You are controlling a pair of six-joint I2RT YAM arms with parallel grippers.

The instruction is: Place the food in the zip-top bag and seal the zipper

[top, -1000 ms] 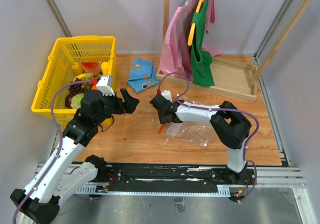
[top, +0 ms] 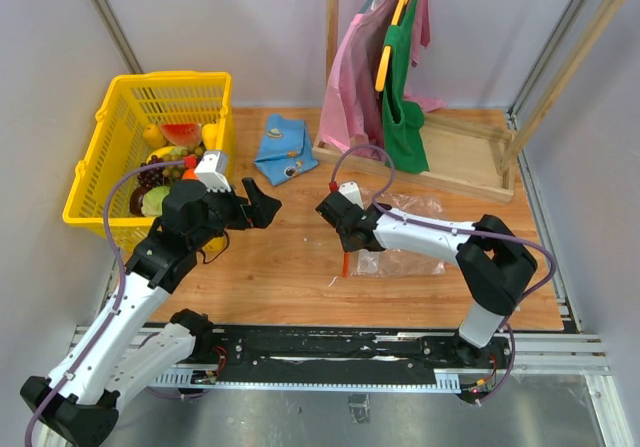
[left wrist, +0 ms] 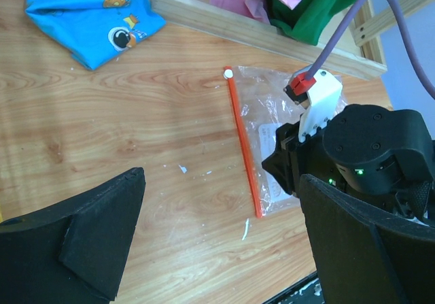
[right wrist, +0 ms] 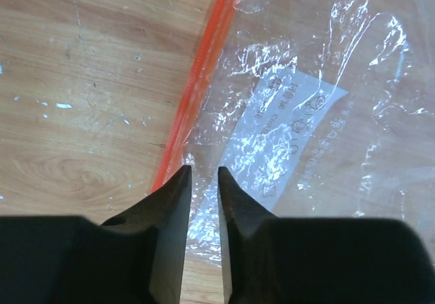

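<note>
A clear zip top bag (top: pixel 405 262) with an orange zipper edge (left wrist: pixel 245 147) lies flat on the wooden table, a pale label inside it. My right gripper hangs just over the bag beside the zipper, its fingertips a narrow gap apart, nothing clearly between them. My left gripper (top: pixel 262 207) stands open in the air left of the bag, nothing between its fingers. A yellow basket (top: pixel 95 152) at the left holds food: a watermelon slice (top: pixel 182 134), grapes, yellow fruits and other items.
A folded blue cloth (top: pixel 280 152) lies behind my left gripper. A wooden rack (top: pixel 470 132) with pink and green garments stands at the back right. The front middle of the table is clear.
My right gripper has moved rightward, and the bag has shifted with it, its orange edge now farther right and more upright in the top view. The left arm stays still.
</note>
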